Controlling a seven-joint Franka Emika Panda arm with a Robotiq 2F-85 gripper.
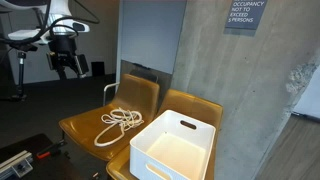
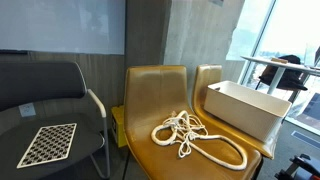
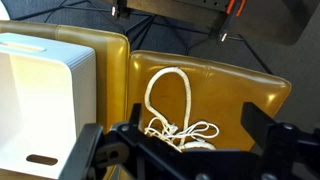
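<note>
A length of white rope (image 1: pixel 122 118) lies loosely looped on the seat of a brown chair (image 2: pixel 152 98). From above, in the wrist view, the rope (image 3: pixel 187 95) forms a long loop with a tangled bunch at its near end. On the neighbouring brown seat stands a white open-topped bin (image 2: pixel 240 105), its inside looking empty in the wrist view. My gripper (image 1: pixel 70 72) hangs high above the seats at the left of exterior view 1, well clear of the rope. Its fingers are wide open and hold nothing.
A black chair (image 2: pixel 25 95) with a patterned square on its seat (image 2: pixel 50 143) stands beside the rope's chair. Chair backs (image 1: pixel 138 93) rise behind the seats, against a concrete wall (image 1: pixel 228 85). The air between my gripper and the rope looks free.
</note>
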